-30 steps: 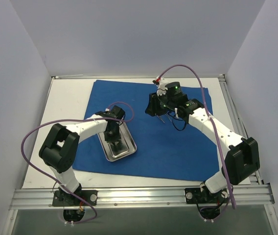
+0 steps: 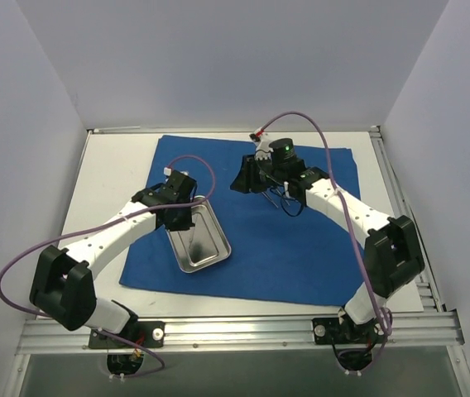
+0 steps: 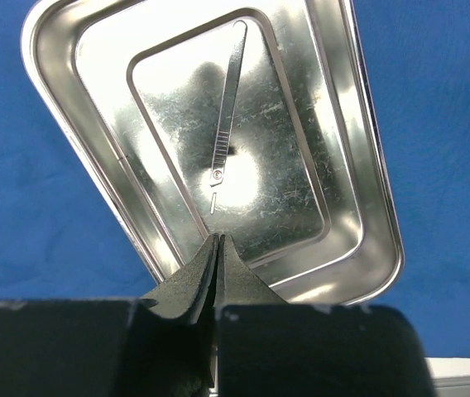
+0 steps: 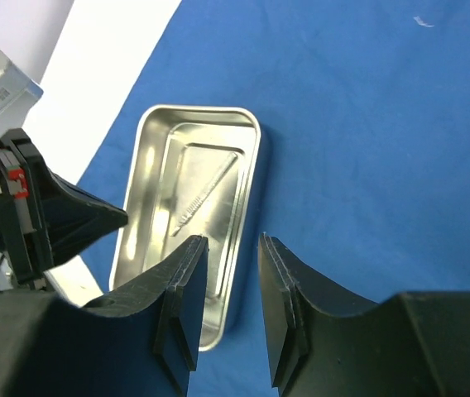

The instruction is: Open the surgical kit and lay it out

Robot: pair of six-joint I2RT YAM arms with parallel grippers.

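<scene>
A slim metal scalpel handle lies flat inside the shiny metal tray, also visible in the right wrist view, where the handle (image 4: 206,192) rests in the tray (image 4: 256,153). My left gripper is shut over the tray's edge area, its tips apart from the handle; nothing shows between them. In the top view the left gripper (image 2: 179,227) hovers at the tray's left side. Right of the tray, my right gripper (image 2: 244,187) hangs over the cloth; its fingers (image 4: 194,273) stand apart with an empty gap.
A blue cloth (image 2: 285,256) covers most of the table, with wide free room at its front and right. Thin metal instruments (image 2: 271,199) lie under the right gripper, partly hidden by its cables. The left gripper's black fingers (image 4: 86,222) reach close to the tray's rim.
The left gripper has drawn back leftward from over the tray, uncovering the handle in it. My right gripper has shifted a little to the left. The tray has stayed in place.
</scene>
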